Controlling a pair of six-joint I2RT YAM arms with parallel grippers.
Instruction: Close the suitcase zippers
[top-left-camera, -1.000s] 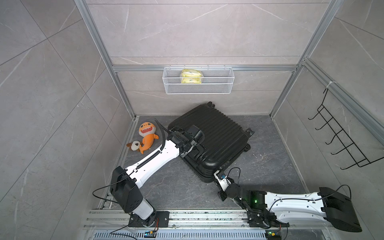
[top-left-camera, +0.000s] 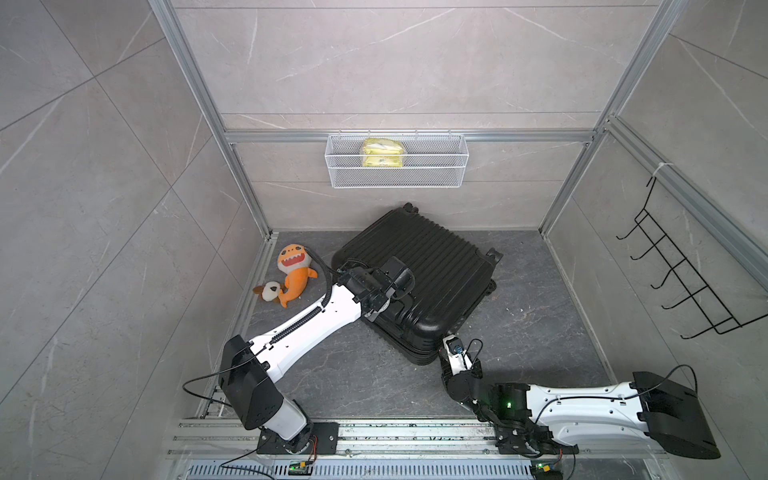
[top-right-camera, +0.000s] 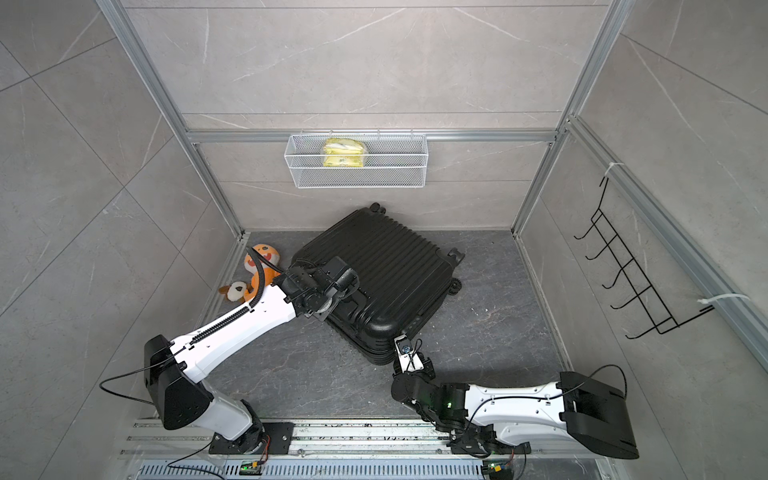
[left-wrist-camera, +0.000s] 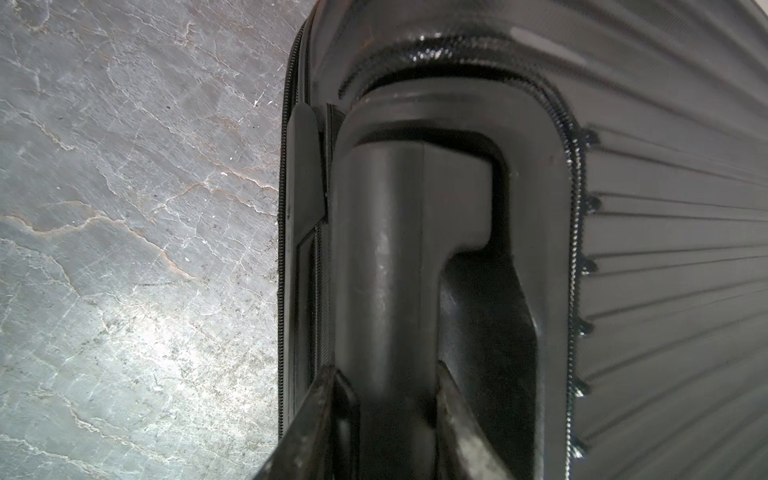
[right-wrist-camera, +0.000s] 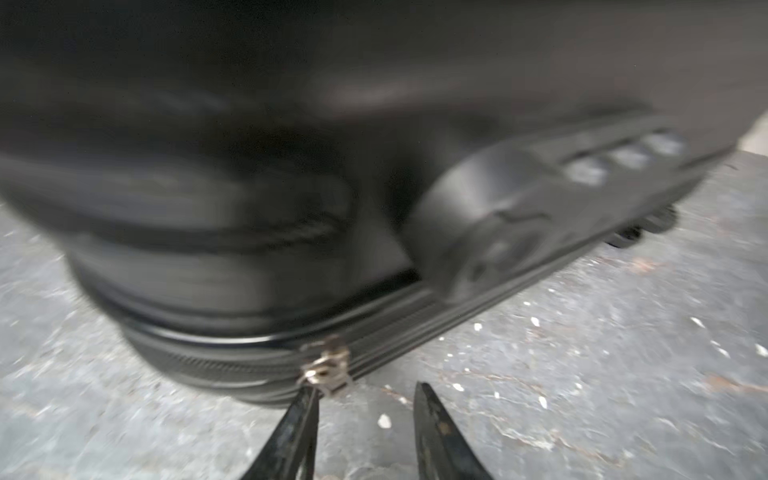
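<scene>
The black ribbed suitcase (top-left-camera: 424, 264) lies flat on the grey floor. In the left wrist view my left gripper has its fingers part open on either side of the side handle (left-wrist-camera: 384, 264), with the zipper seam (left-wrist-camera: 284, 240) along the left edge. In the right wrist view, slightly blurred, my right gripper is open at the suitcase's lower corner; a metal zipper pull (right-wrist-camera: 326, 369) sits just beyond its left fingertip, below the combination lock (right-wrist-camera: 512, 216).
An orange shark toy (top-left-camera: 296, 280) and a small plush (top-left-camera: 269, 291) lie at left. A wire basket (top-left-camera: 432, 160) hangs on the back wall, a black hook rack (top-left-camera: 680, 272) on the right wall. Bare floor surrounds the suitcase front and right.
The suitcase has turned slightly counterclockwise, its far end toward the left. My left gripper has moved slightly with it; the right gripper has turned and shifted at the corner.
</scene>
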